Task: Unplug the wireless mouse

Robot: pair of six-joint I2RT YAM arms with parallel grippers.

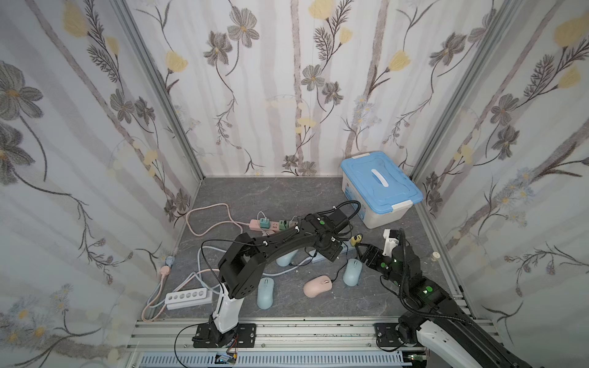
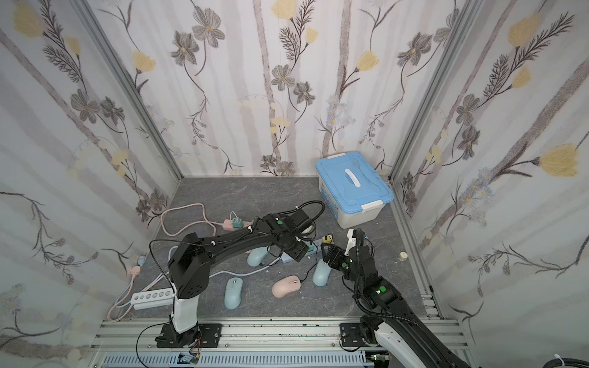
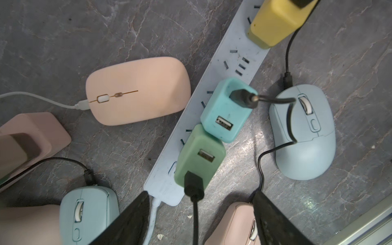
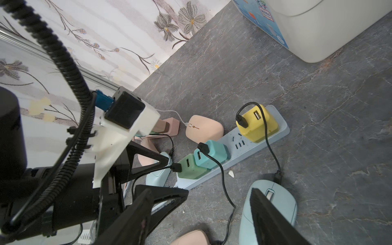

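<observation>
In the left wrist view a white power strip (image 3: 163, 183) carries green (image 3: 204, 153), turquoise (image 3: 226, 112) and yellow (image 3: 273, 22) chargers with black plugs in them. Around it lie a pink mouse on a white cable (image 3: 136, 89), blue mice (image 3: 304, 151) and another pink mouse (image 3: 230, 224). My left gripper hangs over the strip, fingers apart, at the green charger's plug; whether that plug is between the fingertips in depth is unclear. My right gripper stands open above the right blue mouse (image 4: 265, 216), nearer the front than the strip.
A blue-lidded box (image 1: 380, 181) stands at the back right. A pink strip (image 1: 254, 225) and loose cables lie at the left, a white strip (image 1: 184, 297) at front left. The back middle of the table is clear.
</observation>
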